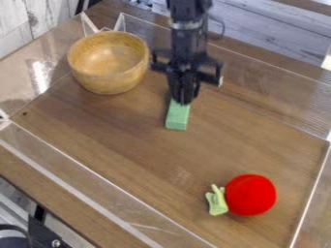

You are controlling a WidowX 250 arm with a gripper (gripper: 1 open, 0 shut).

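The robot's gripper [184, 88] reaches down from the top centre, dark and blurred, shut on a green block [177, 115] that extends below it toward the viewer. Whether the block rests on the wooden surface or is just above it, I cannot tell.
A wooden bowl [107, 62] sits left of the gripper. A red round object [250, 195] with a pale green piece [218, 201] lies at the lower right. The middle and lower left of the wooden table [116, 155] are clear, with clear plastic edging around it.
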